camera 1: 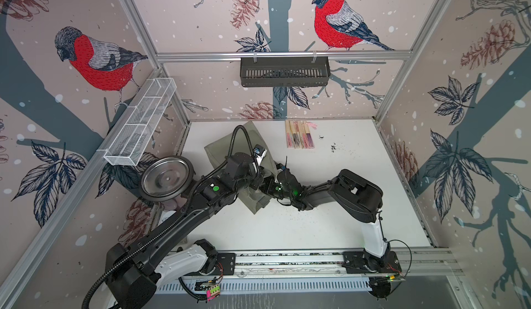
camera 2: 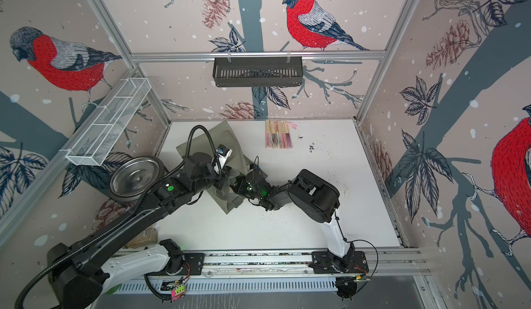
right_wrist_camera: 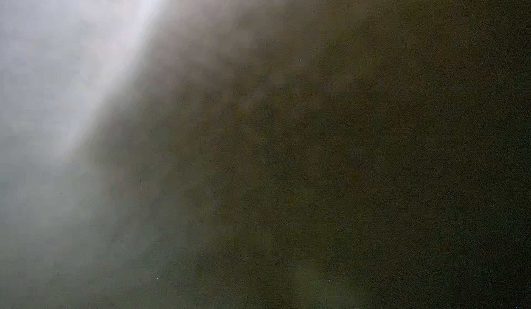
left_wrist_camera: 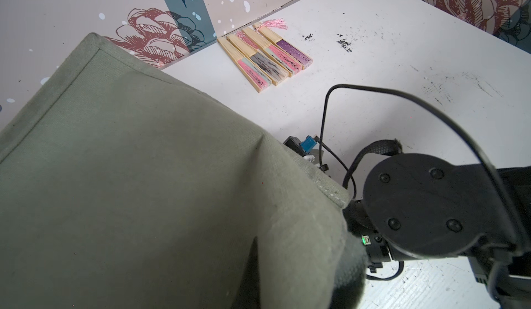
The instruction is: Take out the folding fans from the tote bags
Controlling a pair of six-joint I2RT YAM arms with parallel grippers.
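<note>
A grey-green tote bag (camera 1: pixel 221 146) lies on the white table. In the left wrist view its cloth (left_wrist_camera: pixel 166 170) fills the lower left and bulges up between the dark fingers of my left gripper, which is shut on it. My right gripper (camera 1: pixel 267 186) reaches in at the bag's opening from the right, its fingertips hidden by cloth. The right wrist view is almost wholly dark and blurred, with a pale strip at upper left, so its fingers do not show. Several folding fans (left_wrist_camera: pixel 265 59) lie side by side at the back of the table.
A dark basket (camera 1: pixel 284 74) hangs on the back rail. On the left are a white wire shelf (camera 1: pixel 141 122) and a round metal lid (camera 1: pixel 166 178). The table's right side and front are clear.
</note>
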